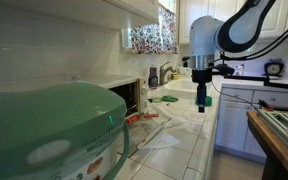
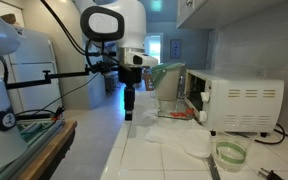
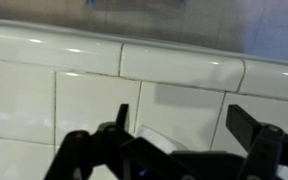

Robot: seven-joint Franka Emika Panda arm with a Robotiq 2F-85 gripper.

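Note:
My gripper (image 1: 201, 105) hangs over the front edge of the white tiled counter (image 1: 184, 152), pointing down and apart from the tiles. In the wrist view the gripper stands open, with only bare tile and a bit of white showing between its dark fingers. The second exterior view has the gripper (image 2: 128, 108) above the counter's edge, left of a crumpled white cloth or paper (image 2: 187, 137) lying flat on the tiles.
A white toaster oven (image 2: 242, 103) stands against the wall, with a clear container of something green (image 2: 230, 153) before it. A big green-lidded bin (image 1: 54, 128) fills the near left in the first exterior view. Counter tiles along the front edge are mostly bare.

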